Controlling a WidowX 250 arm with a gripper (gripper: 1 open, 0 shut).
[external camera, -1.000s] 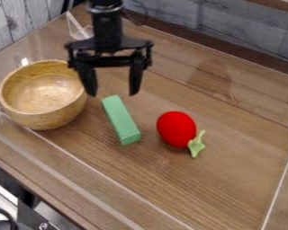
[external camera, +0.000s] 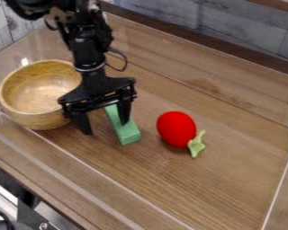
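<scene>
My black gripper [external camera: 101,105] is low over the table, beside a green elongated block [external camera: 126,131] and partly over its far end. A red round object with a green leafy tip [external camera: 176,128], like a toy strawberry or tomato, lies to the right. Whether the fingers are open or shut on anything is unclear.
A tan bowl [external camera: 17,83] sits at the left, next to the arm. The wooden table [external camera: 230,180] is clear at the front and back right, with a raised wooden edge at the top right.
The gripper has come down and toward the front, from the back of the table to beside the green block. The block, red object and bowl look unmoved.
</scene>
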